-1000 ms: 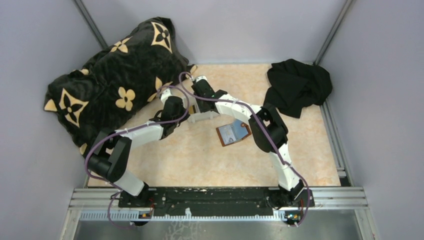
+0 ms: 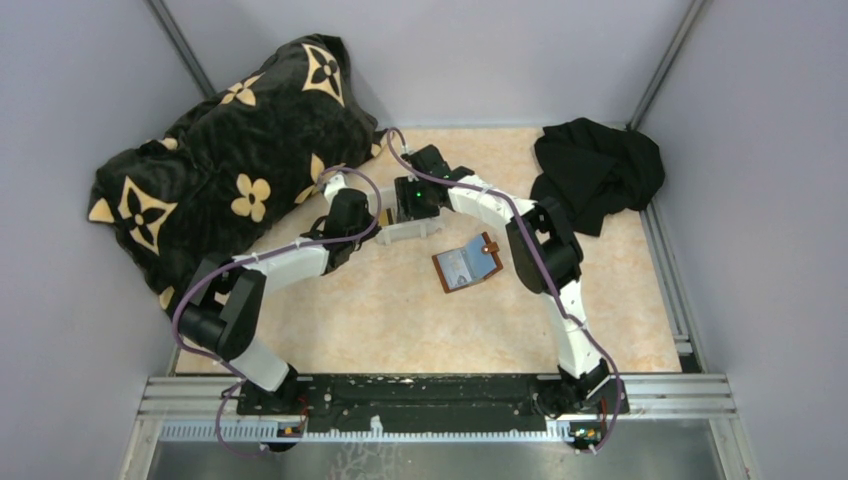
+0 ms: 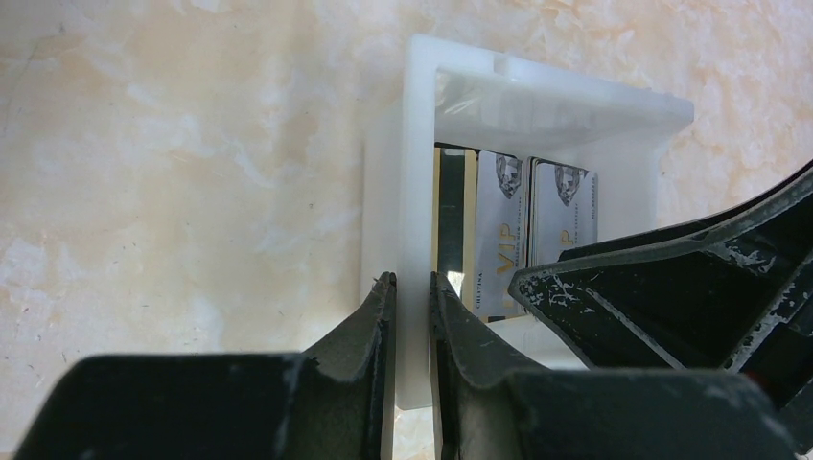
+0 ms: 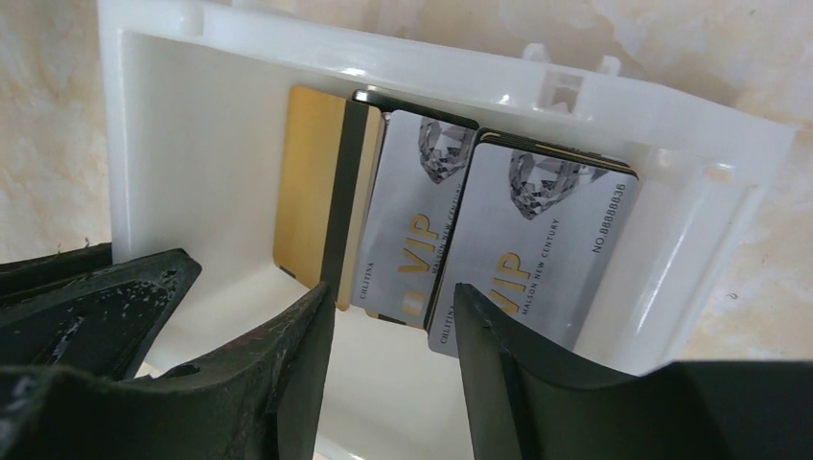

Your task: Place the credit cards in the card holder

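Note:
Inside a white plastic box (image 4: 412, 50) lie silver VIP cards (image 4: 537, 240) in two stacks, with a gold card (image 4: 312, 182) with a black stripe beside them at the left. My left gripper is shut on the box's left wall. Over the cards stands my right gripper, open, its fingers apart above the silver cards and nothing between them. The brown card holder (image 2: 468, 263) lies opened on the table in front of the box, with a card showing in its left half and a blue right half.
A dark patterned cushion (image 2: 240, 140) fills the back left, close to the left arm. Black cloth (image 2: 598, 172) lies at the back right. The table's front middle (image 2: 380, 320) is bare.
Over the last second my right gripper has moved to the right over the box. The left gripper and the holder stay in place.

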